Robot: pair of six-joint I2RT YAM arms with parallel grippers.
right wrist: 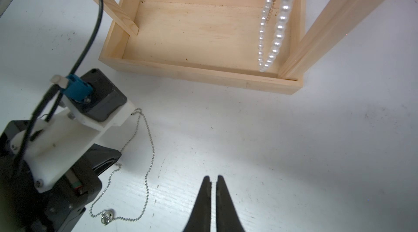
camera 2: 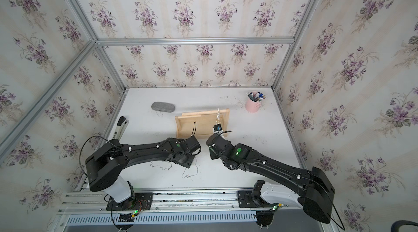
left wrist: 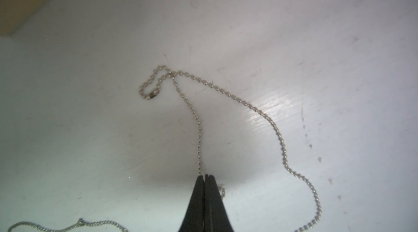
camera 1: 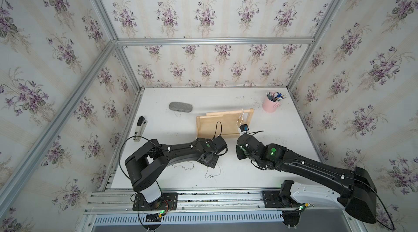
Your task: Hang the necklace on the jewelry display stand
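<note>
A silver ball-chain necklace [left wrist: 237,99] lies on the white table in a loose loop, its clasp end curled. My left gripper is shut with its tips right at one strand; whether the chain is pinched cannot be told. In the right wrist view, the necklace [right wrist: 149,168] and its pendant lie below the left gripper's fingers [right wrist: 106,155]. My right gripper is slightly open, nothing between its tips, above bare table to the right of the chain. The wooden display stand [right wrist: 196,73] is behind, a pearl necklace [right wrist: 278,36] hanging from it.
Another thin chain [camera 1: 184,167] lies left, partly under the left arm. A grey case [camera 1: 180,107], a black-and-white object [camera 1: 139,128] and a pink pen cup [camera 1: 270,104] stand clear of the arms. Table in front of the right gripper is free.
</note>
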